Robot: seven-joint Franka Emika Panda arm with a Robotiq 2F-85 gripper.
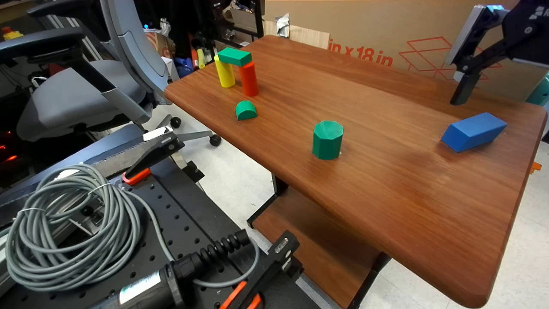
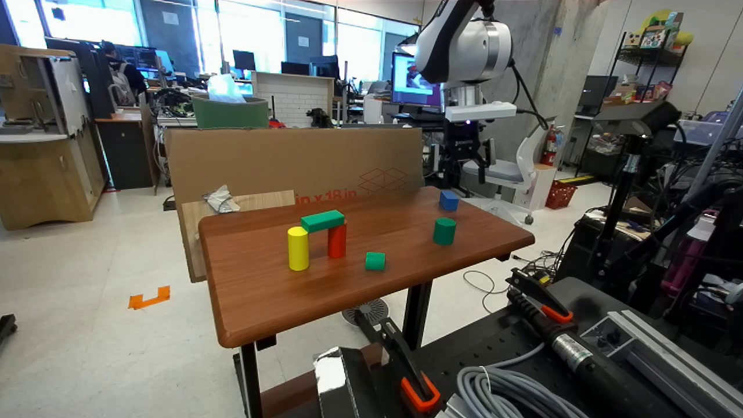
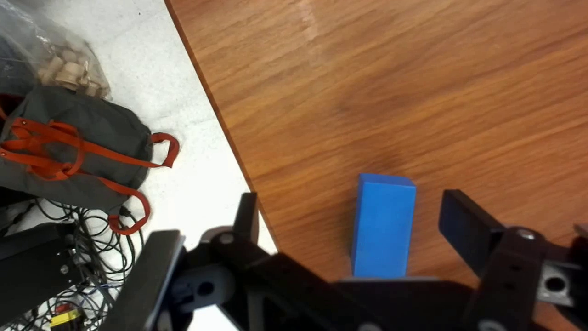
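Observation:
A blue rectangular block [image 1: 473,131] lies flat on the wooden table near its right end. My gripper is open above that block, its fingers spread wide and the blue block [image 3: 384,226] visible between them, closer to the right finger, untouched. In the second exterior view, the gripper [image 2: 466,164] hangs over the far corner by the blue block [image 2: 449,201]. A green octagonal block [image 1: 327,140] stands upright mid-table. Farther left, a green flat block [image 1: 234,56] bridges a yellow cylinder [image 1: 225,72] and a red cylinder [image 1: 248,79]. A green half-round block [image 1: 245,110] sits in front of them.
Bare table [image 1: 381,170] surrounds the blue block, whose left side in the wrist view is close to the table edge. A large cardboard sheet [image 2: 292,160] stands along the far side. A dark bag [image 3: 77,138] and cables lie on the floor beyond the edge.

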